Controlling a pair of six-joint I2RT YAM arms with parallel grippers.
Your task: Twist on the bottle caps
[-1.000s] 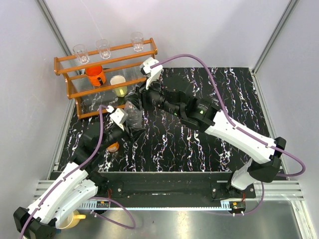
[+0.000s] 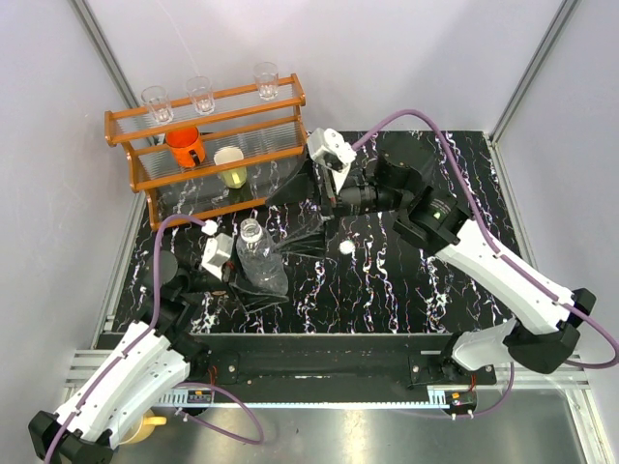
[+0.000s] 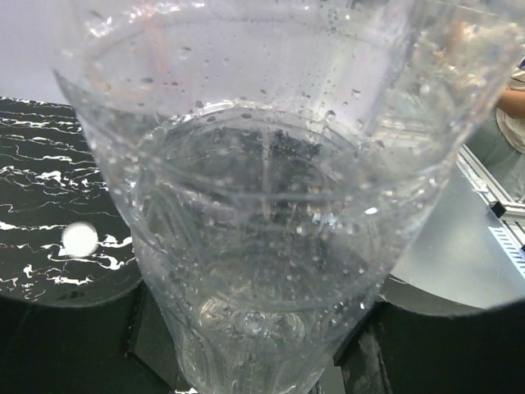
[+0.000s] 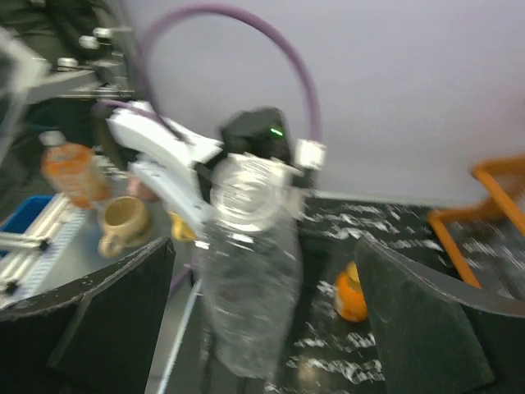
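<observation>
A clear ribbed bottle (image 2: 259, 259) is held leaning by my left gripper, shut around its body. The bottle's mouth (image 2: 250, 230) is bare, as the right wrist view also shows. My right gripper stands wide open, its fingers (image 4: 111, 320) spread to either side of the bottle in that view, gripping nothing. Away from the bottle, a small round white cap (image 2: 346, 247) shows against the black marbled surface, right of the right gripper. The left wrist view has this cap (image 3: 79, 239) at its left, slightly blurred.
A wooden rack (image 2: 208, 121) with glasses and two mugs stands at the back left. Low behind the clear bottle is an orange item (image 4: 351, 295). The marbled surface (image 2: 426, 309) is clear toward the right. A cup (image 4: 125, 222) sits outside the front edge.
My right gripper has opened and shifted right, off the bottle's top. Its fingers dropped the small white cap, and it fell beside the clear bottle. The cap went from the bottle's mouth to the right, over the marble. The left gripper has tipped with the bottle.
</observation>
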